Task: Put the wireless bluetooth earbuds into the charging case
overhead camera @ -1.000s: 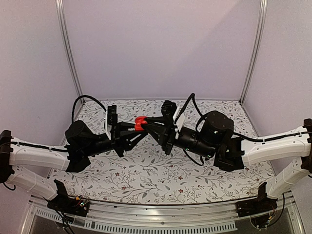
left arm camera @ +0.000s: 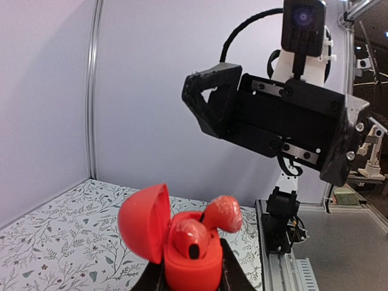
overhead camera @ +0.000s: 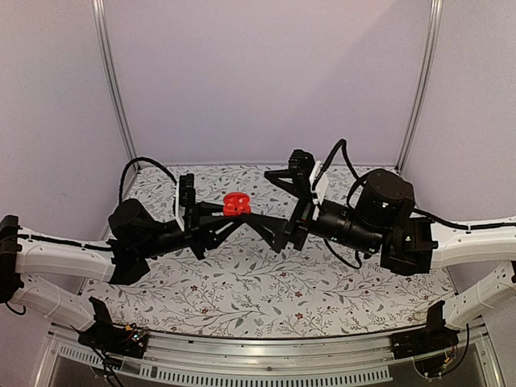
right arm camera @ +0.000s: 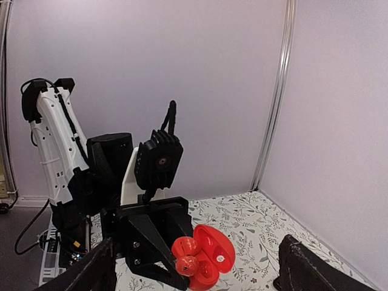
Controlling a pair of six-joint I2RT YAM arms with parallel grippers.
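A red charging case (left arm camera: 193, 270) with its lid (left arm camera: 144, 223) raised is held up off the table, my left gripper (overhead camera: 228, 215) shut on its body. Two rounded red earbuds show at the case's mouth in the left wrist view. The nearer earbud (left arm camera: 190, 237) has a dark spot; the other earbud (left arm camera: 223, 213) sticks out at a tilt. How deep either one sits cannot be told. My right gripper (overhead camera: 258, 198) stands open to the right of the case, holding nothing. In the right wrist view, its fingers (right arm camera: 308, 267) are wide apart, with the case beyond them.
Below both arms the table (overhead camera: 242, 298), with its floral cover, is clear. Pale walls enclose the back and sides, and a metal rail (overhead camera: 274, 359) runs along the front edge. The two grippers are close together.
The right gripper has spread its fingers and drawn back to the right, away from the red case. Before, its fingertips were at the case. The left arm has stayed almost still.
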